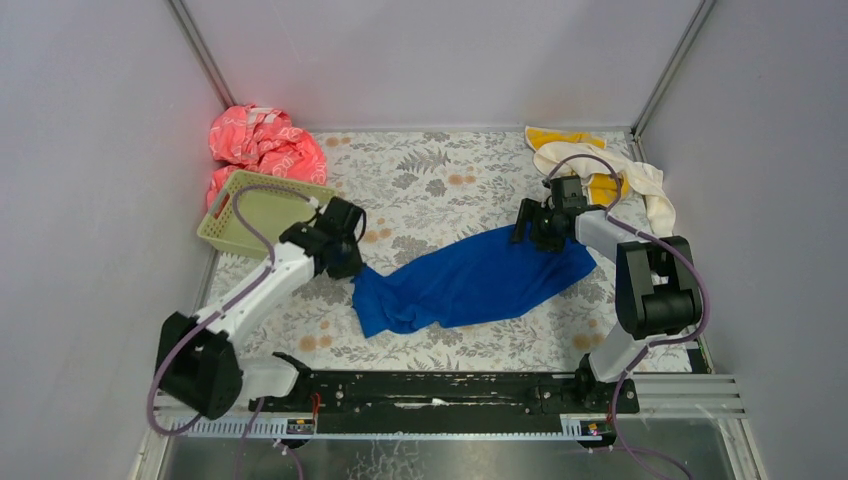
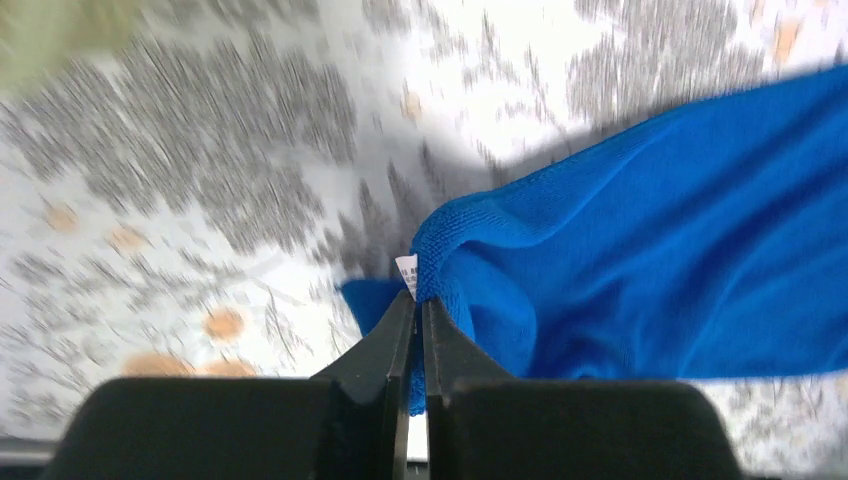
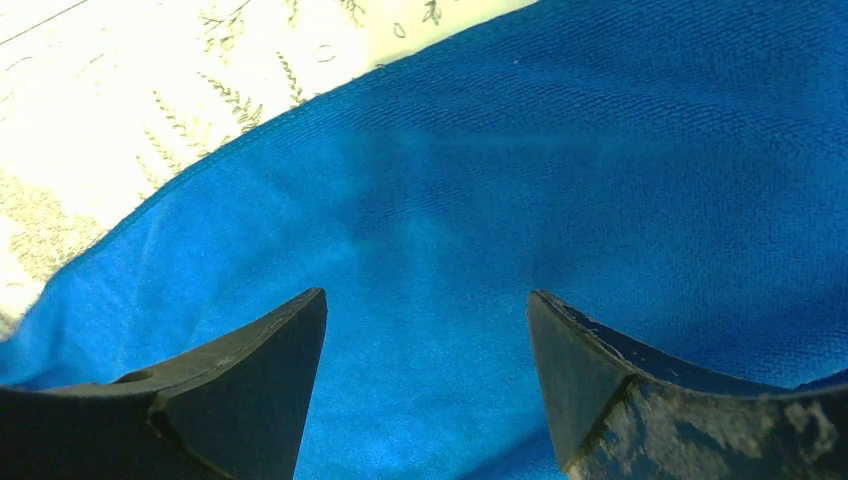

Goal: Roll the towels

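A blue towel (image 1: 470, 283) lies spread and slightly rumpled across the middle of the table, its left end bunched. My left gripper (image 1: 355, 270) is at that left end, shut on the towel's edge. In the left wrist view, the blue cloth (image 2: 455, 240) rises to the fingertips, with a small white tag beside them. Over the towel's right part hovers my right gripper (image 1: 530, 232), its fingers apart. The right wrist view shows flat blue cloth (image 3: 430, 230) beneath and between those fingers, none of it gripped.
A green plastic basket (image 1: 222, 232) stands at the left, partly behind my left arm. Behind it lies a coral patterned towel (image 1: 265, 150). White and yellow towels (image 1: 645, 185) are heaped at the back right. The back middle of the table is clear.
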